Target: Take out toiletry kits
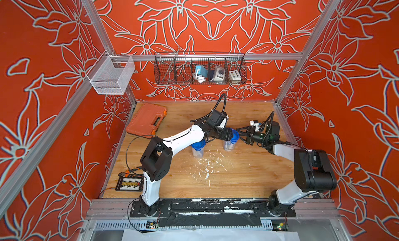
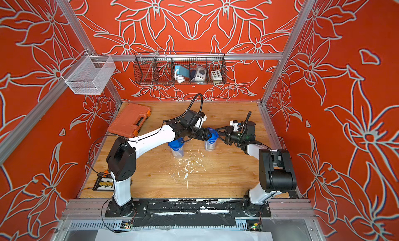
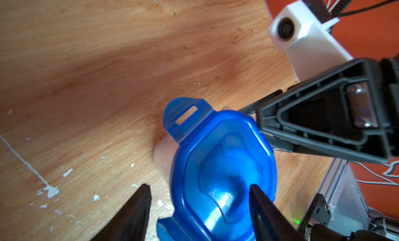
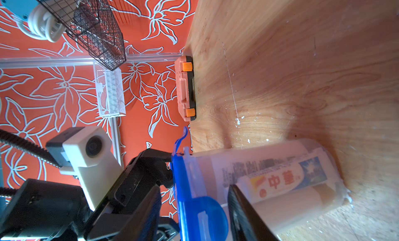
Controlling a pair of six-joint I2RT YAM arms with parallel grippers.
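A clear canister (image 4: 249, 162) with a blue lid (image 3: 232, 174) stands on the table; a tube with Chinese lettering shows through its wall. Above that lid, my left gripper is open, its fingers apart on either side of it. From the right, my right gripper reaches the lid's edge with its fingers part open and a blue latch between them. Whether they touch it I cannot tell. A second canister (image 1: 197, 152) with a blue lid (image 1: 197, 144) is to the left, partly covered by my left arm.
White scraps (image 1: 207, 168) litter the table in front of the canisters. An orange case (image 1: 145, 119) lies back left. A black wire basket (image 1: 185, 70) holding several items and a white basket (image 1: 110, 81) hang above. The front right of the table is clear.
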